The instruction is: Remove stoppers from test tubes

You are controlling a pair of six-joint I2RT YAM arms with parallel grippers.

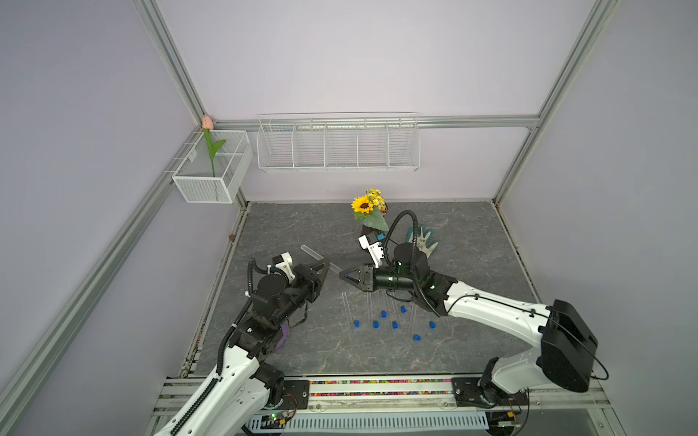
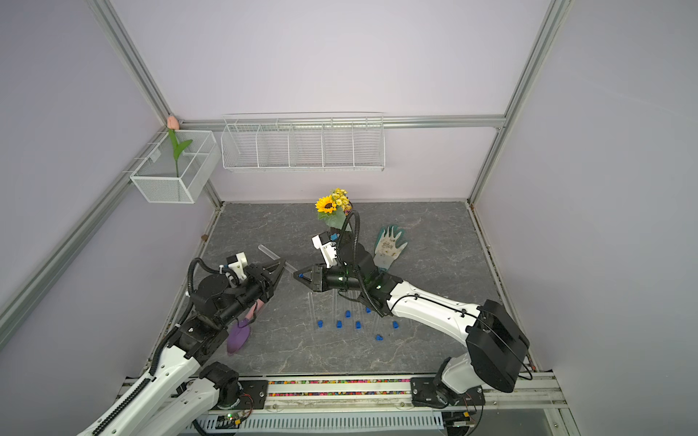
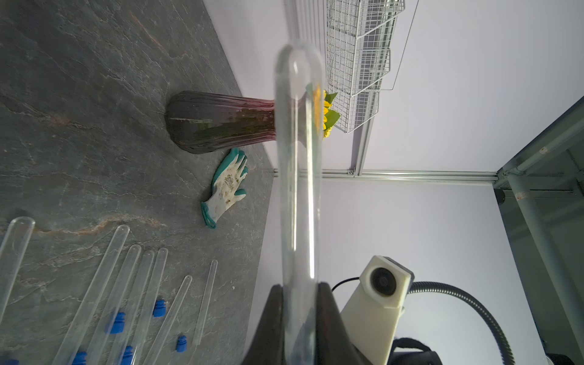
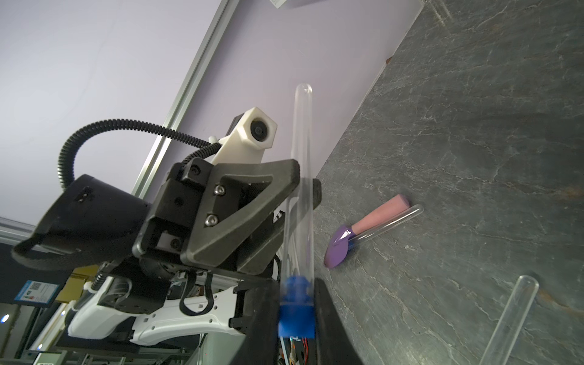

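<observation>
A clear test tube is held up between my two grippers, tilted above the table. Its blue stopper sits at the tube's mouth, the narrower end showing through the glass. My right gripper is shut on this stopper. My left gripper has a finger on each side of the tube's middle; whether they press on it is hard to tell. In the left wrist view the tube's rounded end points away from the fingers. More open tubes lie on the table, several blue stoppers loose beside them.
A dark vase with flowers and a work glove are at the back. A purple and pink spoon-like tool lies beside another tube near the left arm. Wire baskets hang on the back wall.
</observation>
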